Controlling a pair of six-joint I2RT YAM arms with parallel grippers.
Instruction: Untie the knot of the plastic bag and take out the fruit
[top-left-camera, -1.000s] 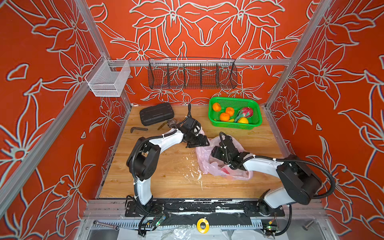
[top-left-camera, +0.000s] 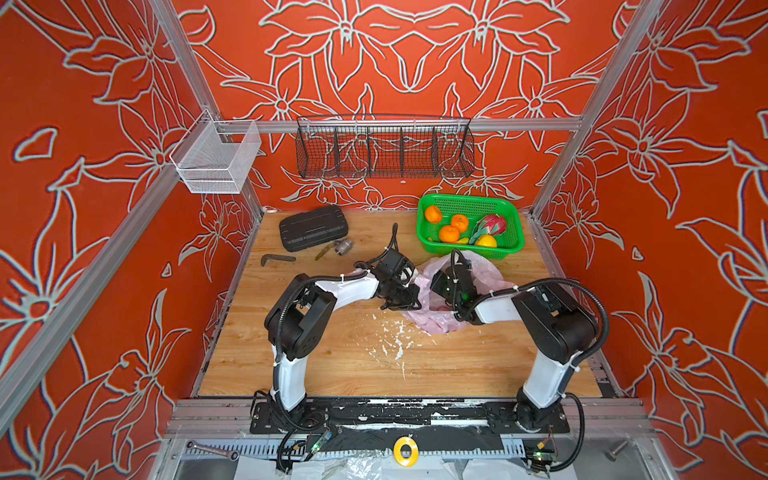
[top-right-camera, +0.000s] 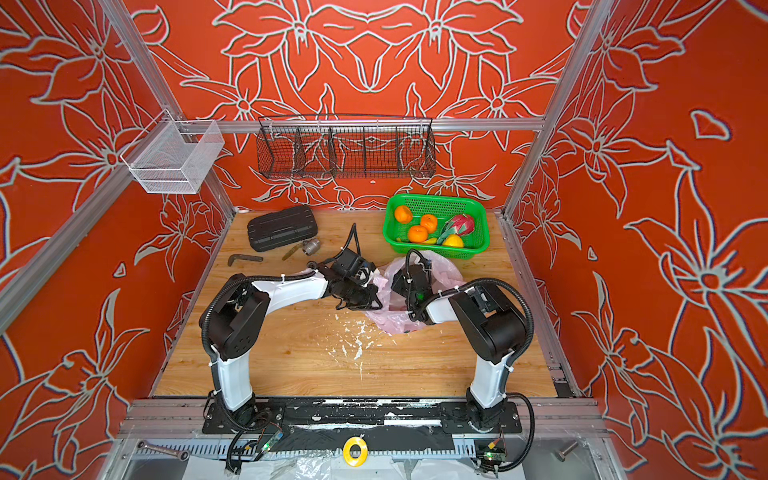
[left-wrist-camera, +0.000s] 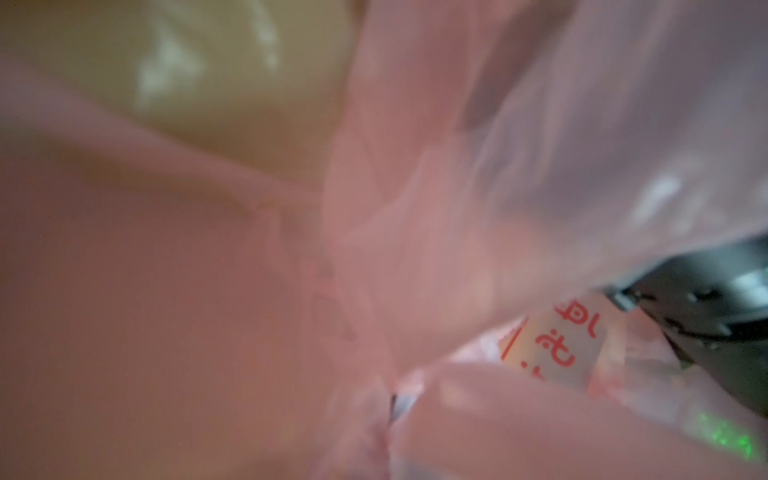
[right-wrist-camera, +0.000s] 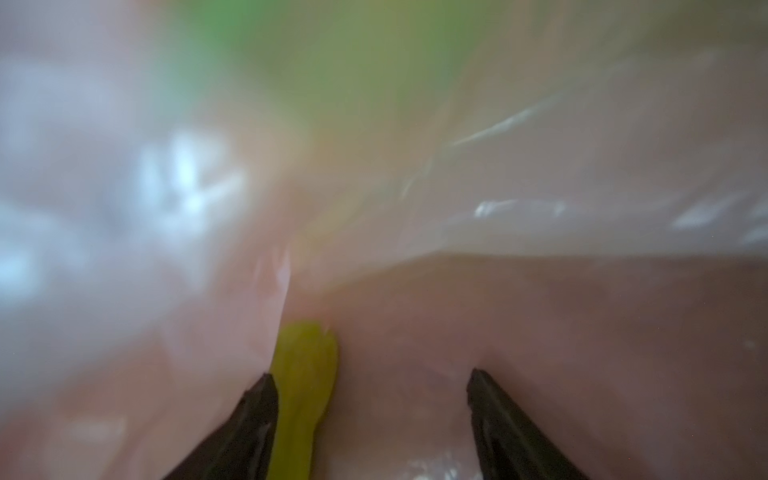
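The pink plastic bag (top-left-camera: 428, 316) lies mid-table, spread between both grippers. My left gripper (top-left-camera: 412, 296) is at its left side; bag film fills the left wrist view and its fingers do not show there, but it appears shut. My right gripper is inside the bag, part open, with a yellow banana-like tip (right-wrist-camera: 304, 360) beside its left finger and nothing clearly held. A green basket (top-left-camera: 424, 228) behind the bag holds oranges (top-left-camera: 449, 233), a dragon fruit (top-left-camera: 493, 225) and yellow fruit (top-left-camera: 485, 241).
A black case (top-left-camera: 312, 226), a small metal cup (top-left-camera: 343, 246) and an L-shaped tool (top-left-camera: 277, 259) lie at the back left. Wire baskets (top-left-camera: 384, 148) hang on the walls. The front of the table is clear except white scuffs.
Both grippers and the bag have shifted right or backward: the left moved right, the right arm drew up toward the green basket, carrying the bag's body with it.
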